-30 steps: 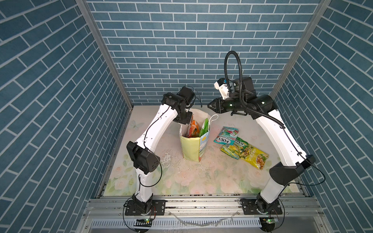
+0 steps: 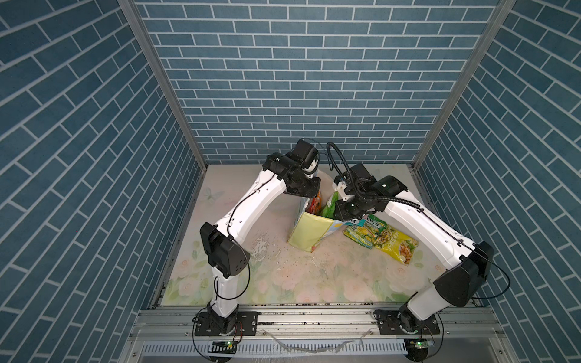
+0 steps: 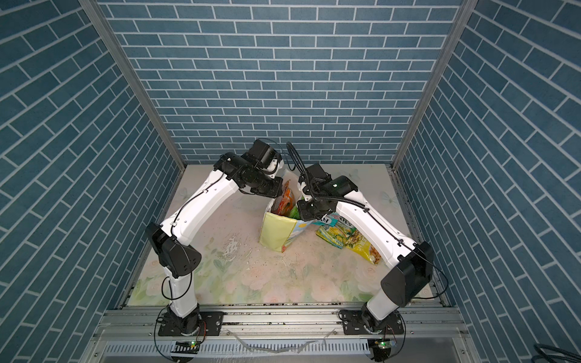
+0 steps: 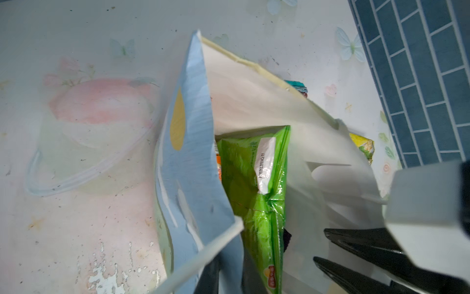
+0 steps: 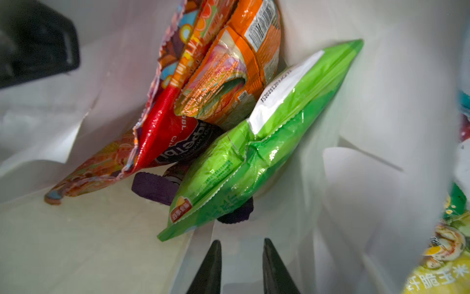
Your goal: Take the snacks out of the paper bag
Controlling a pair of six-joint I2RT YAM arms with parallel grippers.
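Note:
The paper bag (image 2: 310, 231), pale yellow and blue, stands tilted mid-table. My left gripper is shut on the bag's blue side wall near its rim. Inside are a green snack packet (image 5: 264, 142), an orange packet (image 5: 230, 73), a red packet (image 5: 171, 129) and something dark purple (image 5: 151, 187) beneath. My right gripper points into the bag's mouth, fingers apart, with nothing between them. The green packet lies just beyond its fingertips. In the left wrist view, the fingers (image 4: 362, 242) of the right gripper show against the bag's white inner wall.
Several packets lie on the table right of the bag, among them a yellow one (image 2: 397, 245) and a teal one (image 3: 329, 219) partly behind the right arm. The table's front (image 2: 290, 281) is bare. Brick-patterned walls close off the back and sides.
My right gripper has come down and toward the front to the bag's mouth. The bag has shifted and now leans to the right; my left gripper has moved right with it.

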